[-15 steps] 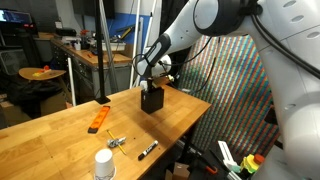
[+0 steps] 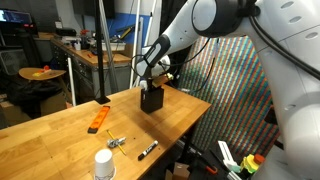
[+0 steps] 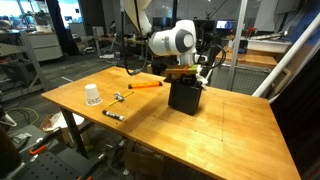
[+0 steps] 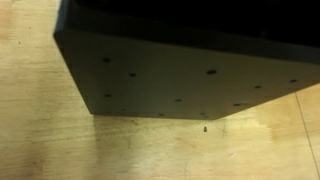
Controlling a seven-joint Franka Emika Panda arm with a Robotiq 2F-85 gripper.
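A black box (image 2: 152, 101) with an upright front stands on the wooden table in exterior view 1. Exterior view 2 shows the same box (image 3: 184, 99) near the table's middle. My gripper (image 2: 155, 84) is open, right at the top of the box, and its fingers are too small to make out clearly. From the wrist camera, a dark perforated wall of the box (image 4: 170, 85) fills the upper part of the picture, and no fingers show there. Whether the fingers touch the box, I cannot tell.
An orange-handled tool (image 3: 146, 85), a white cup (image 3: 92, 95) and a dark marker-like object (image 3: 113, 115) lie apart from the box. Small metal parts (image 2: 115, 143) rest near the cup. Bare table (image 3: 235, 130) extends beside the box in exterior view 2.
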